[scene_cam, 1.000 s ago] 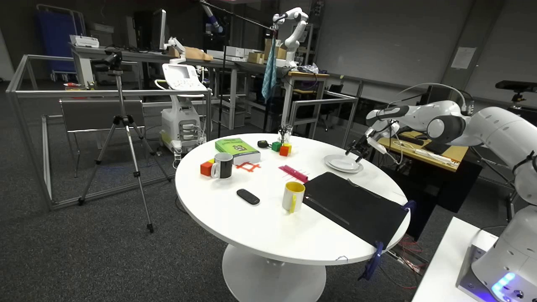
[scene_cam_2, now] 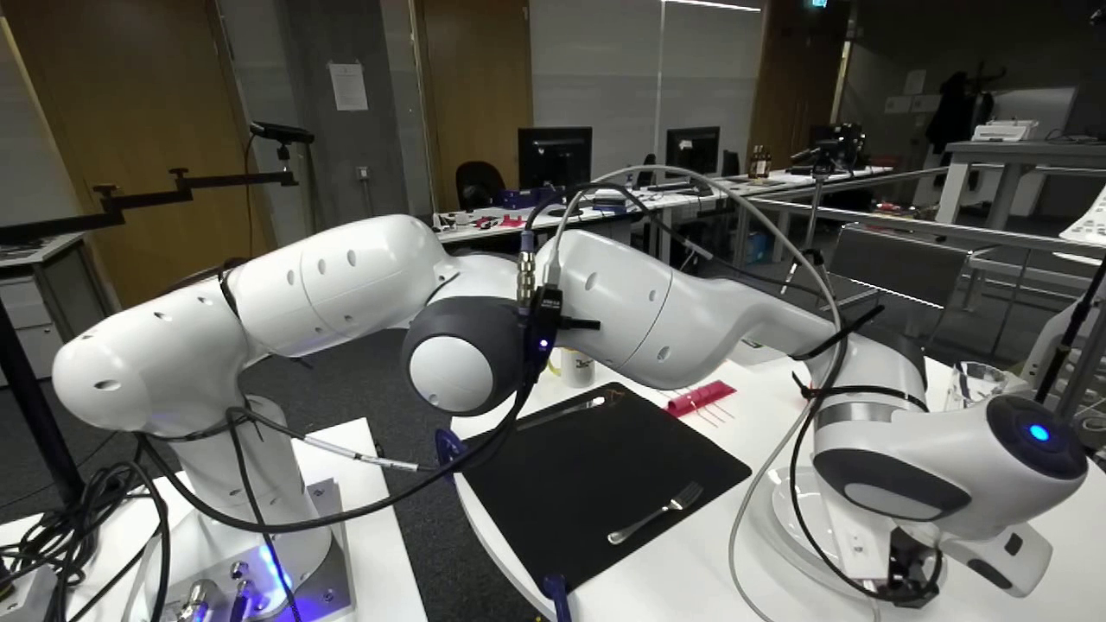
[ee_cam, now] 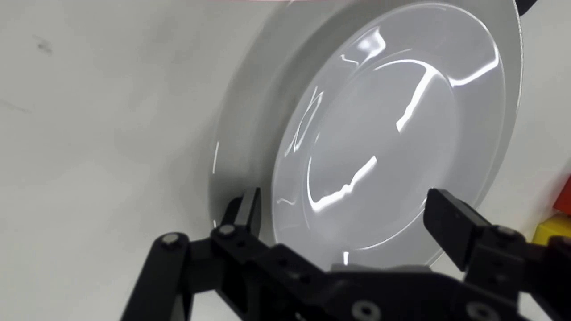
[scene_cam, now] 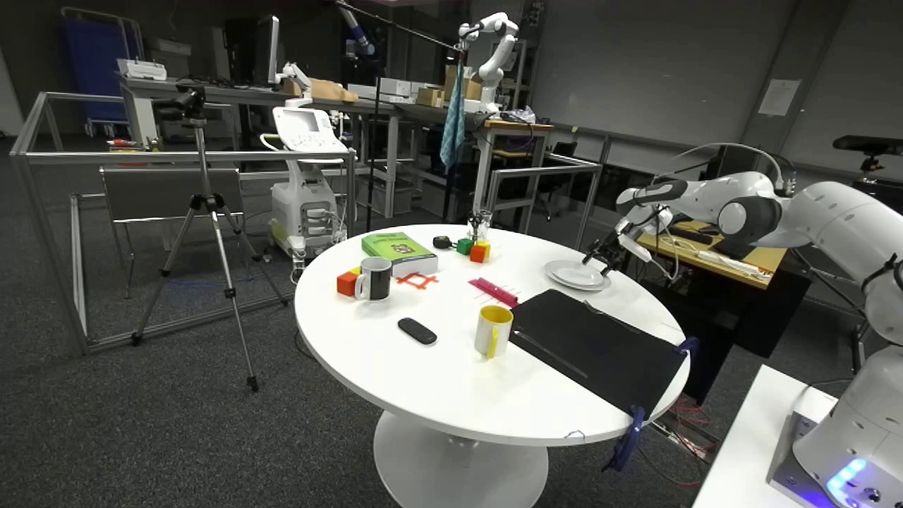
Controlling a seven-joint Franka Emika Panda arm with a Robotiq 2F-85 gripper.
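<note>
Two white plates are stacked on the table's far right side: a smaller plate [ee_cam: 385, 144] lies inside a larger plate [ee_cam: 243, 117]. My gripper is open and tilted above the stack, with nothing held between its fingers. In the wrist view, the left finger appears over the larger plate's rim, just outside the smaller plate's edge. The right finger [ee_cam: 449, 224] overlaps the smaller plate's opposite edge. Whether either finger touches a plate I cannot tell. Exterior view 1 shows the fingertips close above the smaller plate [scene_cam: 579, 274]; in exterior view 2 the arm hides part of the stack.
Beside the plates lies a black mat [scene_cam: 597, 347] bearing a fork [scene_cam_2: 658, 513] and a knife [scene_cam_2: 560, 413]. A pink rack [scene_cam: 495, 292], coloured blocks [scene_cam: 478, 253] and a yellow-lined mug [scene_cam: 492, 330] stand farther left. Bare table surrounds much of the stack.
My gripper has shifted slightly to the right and down over the plates in exterior view 1. The plates and other table objects look unmoved.
</note>
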